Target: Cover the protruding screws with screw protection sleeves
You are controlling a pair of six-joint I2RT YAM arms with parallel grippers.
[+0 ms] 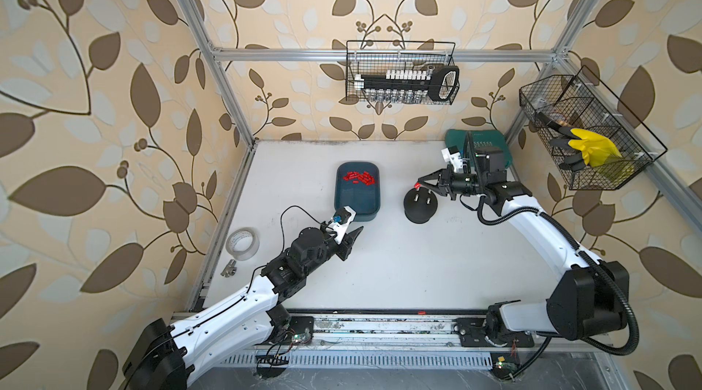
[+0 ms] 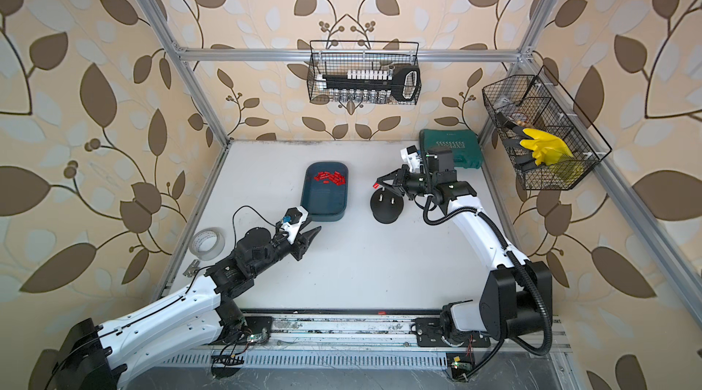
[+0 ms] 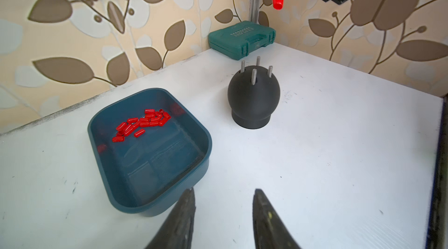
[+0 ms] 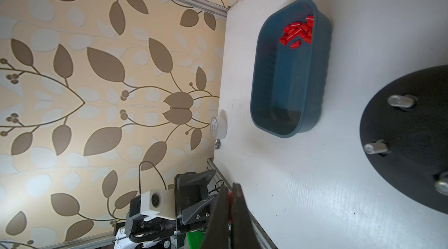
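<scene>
A black dome stand carries several upright metal screws, bare in the left wrist view. My right gripper is over it, shut on a red sleeve that sticks out below the fingertips. Red sleeves lie in a blue-grey bin left of the stand. My left gripper is open, empty, in front of and below the bin in the top views.
A green case lies at the back right. A tape roll and a small metal part lie at the left. Wire baskets hang on the frame. The front right table is clear.
</scene>
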